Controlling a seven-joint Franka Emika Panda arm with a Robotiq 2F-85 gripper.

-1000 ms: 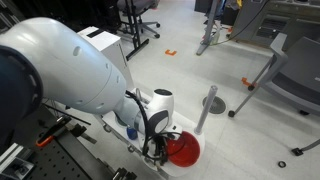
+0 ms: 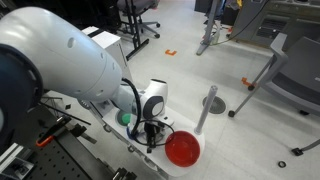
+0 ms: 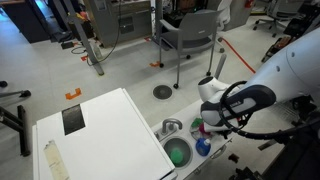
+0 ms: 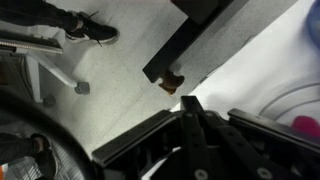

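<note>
My gripper is shut in the wrist view, its fingertips close together with nothing visible between them. They are over the edge of the white counter. In exterior view 1 the hand is just left of a round red bowl point(image 2: 183, 149), and its fingertips are hard to make out. A green round item point(image 3: 179, 155) lies in the sink point(image 3: 170, 143). Beside the sink is a blue item point(image 3: 203, 147), with the hand close to it. The edge of a blue thing point(image 4: 315, 22) and a pink-red piece point(image 4: 306, 125) show at the right of the wrist view.
A tall white post point(image 2: 206, 108) rises behind the red bowl. A large white cabinet point(image 3: 100, 135) stands beside the sink unit. A chair point(image 3: 192, 32) and a round floor cover point(image 2: 214, 104) are farther off. Open floor lies beyond the counter.
The hand has moved left, away from the red bowl, which is less covered now. The gripper is nearer the sink side.
</note>
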